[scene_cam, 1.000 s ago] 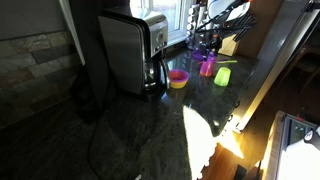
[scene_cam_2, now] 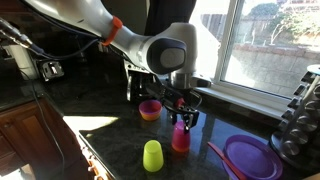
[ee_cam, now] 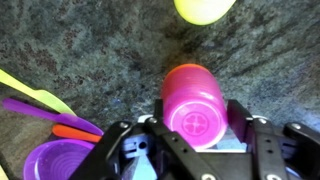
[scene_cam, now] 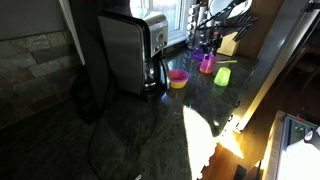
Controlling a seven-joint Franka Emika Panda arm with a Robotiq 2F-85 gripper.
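A pink cup (ee_cam: 195, 112) lies between the fingertips of my gripper in the wrist view, its round base mark facing the camera. The fingers (ee_cam: 236, 112) stand close on either side of it; whether they press on it is not clear. Under the pink cup an orange-red rim shows, and in exterior view 2 a red cup (scene_cam_2: 180, 146) appears directly below the pink cup (scene_cam_2: 181, 129). My gripper (scene_cam_2: 183, 118) points down over this pair.
A yellow-green cup (scene_cam_2: 153, 156) stands close by. An orange and yellow bowl (scene_cam: 178, 79) sits near the coffee maker (scene_cam: 136, 50). A purple plate (scene_cam_2: 246, 157) with utensils lies on the window side. The near counter is clear.
The arm above the cups has shifted slightly over the last second. The pink and green cups stay in about the same place.
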